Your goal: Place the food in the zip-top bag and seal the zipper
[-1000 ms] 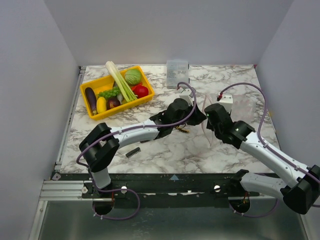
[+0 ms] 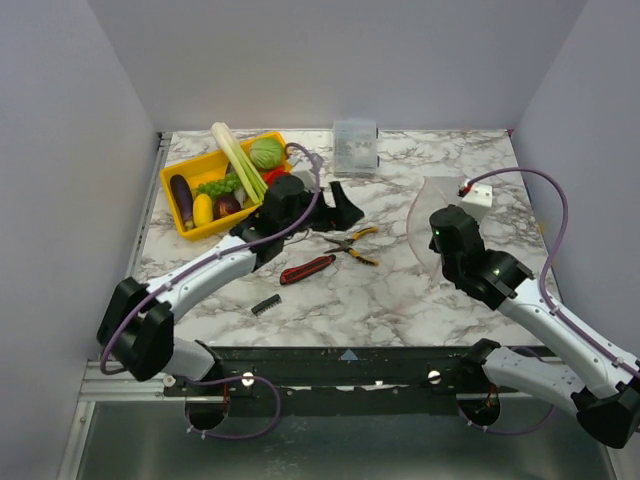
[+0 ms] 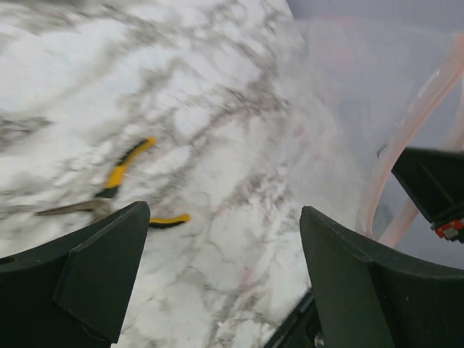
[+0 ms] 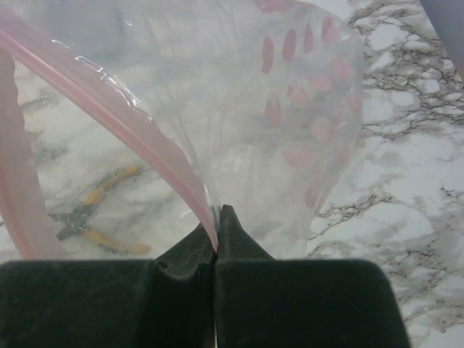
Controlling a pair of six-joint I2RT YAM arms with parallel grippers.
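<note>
The clear zip bag (image 2: 425, 225) hangs from my right gripper, which is shut on one edge of its pink-rimmed mouth. In the right wrist view the bag's rim parts into two separate edges, and pink spots mark its clear wall. My left gripper (image 2: 350, 207) stands open over the middle of the table, clear of the bag, with nothing between its fingers. The food lies in a yellow tray (image 2: 190, 234) at the left: celery (image 2: 236, 158), a cabbage (image 2: 266, 153), an eggplant (image 2: 181, 200), green grapes (image 2: 217, 186) and a yellow vegetable (image 2: 202, 210).
Yellow-handled pliers (image 2: 350, 243), a red utility knife (image 2: 307, 270) and a small black comb-like piece (image 2: 266, 305) lie mid-table. A clear container (image 2: 355, 147) stands at the back. The front middle of the table is free.
My left gripper has come away from the bag's mouth, moving left and back, and has opened. The right gripper has shifted right with the bag, and the left arm has moved away, uncovering the pliers and knife.
</note>
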